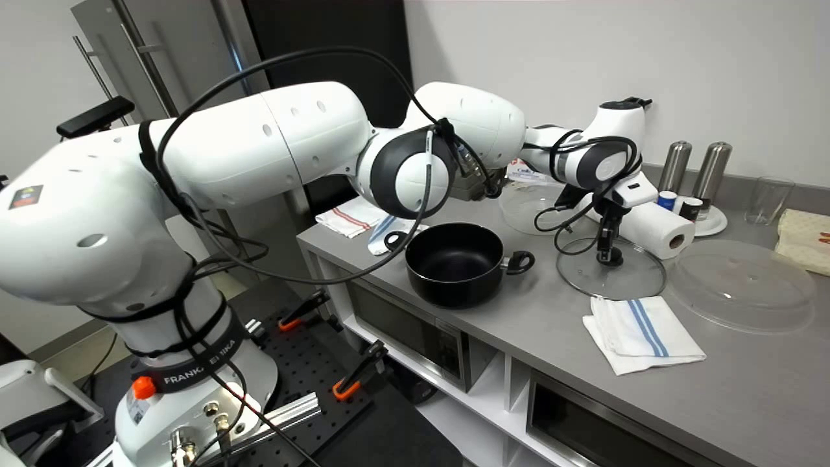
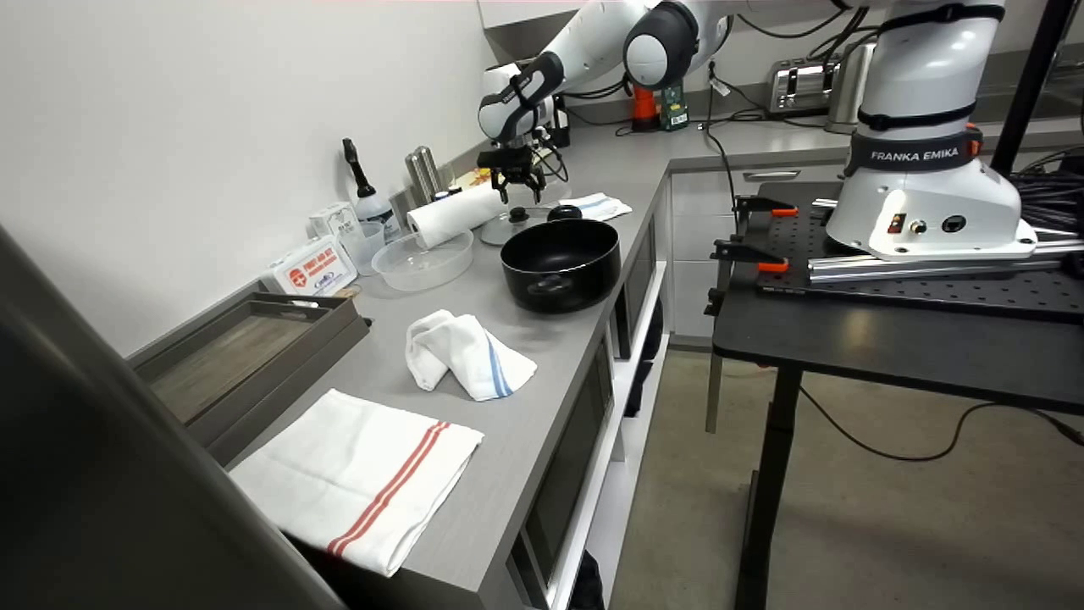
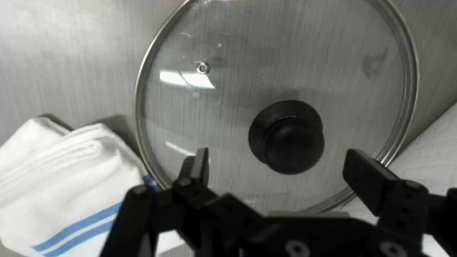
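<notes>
A round glass lid [image 3: 240, 51] with a metal rim lies flat on the grey counter, its black knob [image 3: 293, 145] facing up. Over it hangs my gripper, open, one finger [image 3: 200, 165] to the left of the knob and the other to its right in the wrist view. Nothing is held between them. In exterior view 1 the fingers come down close beside the knob; whether they touch it I cannot tell. A black two-handled pot [image 1: 455, 268] stands uncovered on the counter, left of the lid [image 1: 580, 274].
A folded blue-striped towel [image 1: 646, 335] lies at the lid's near side. A paper towel roll [image 1: 650, 228] sits close behind the lid, and a clear plastic cover [image 1: 743, 284] is to its right. Counter space between pot and lid is bare.
</notes>
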